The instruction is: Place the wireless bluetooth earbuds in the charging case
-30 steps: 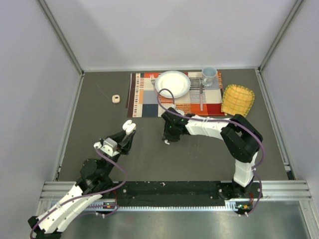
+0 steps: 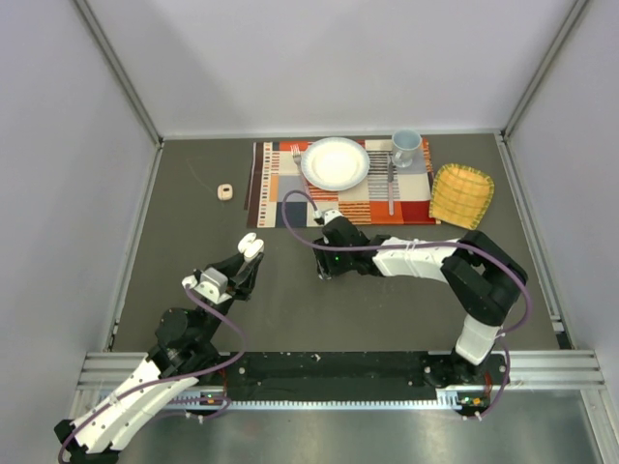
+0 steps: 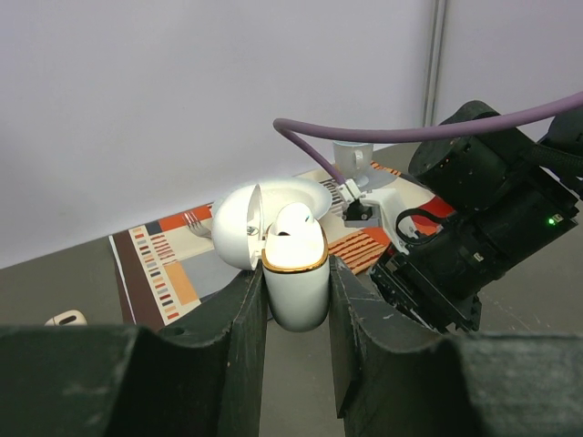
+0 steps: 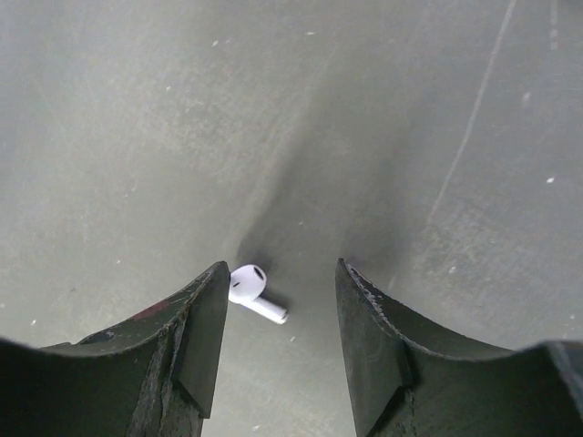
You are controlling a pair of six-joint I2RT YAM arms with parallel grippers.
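Note:
My left gripper is shut on the white charging case, held upright with its lid open, at the centre-left of the top view. My right gripper hangs low over the table, its fingers part open. A white earbud lies on the table at the left finger's tip, stem toward the lower right; whether the finger touches it I cannot tell.
A patterned placemat with a plate, fork, knife and cup lies at the back. A yellow cloth is at the back right, a small white object at the back left. The front centre is clear.
My right gripper and forearm have shifted slightly, lately a little toward the front of the table, around the earbud. The left arm with the case has not moved.

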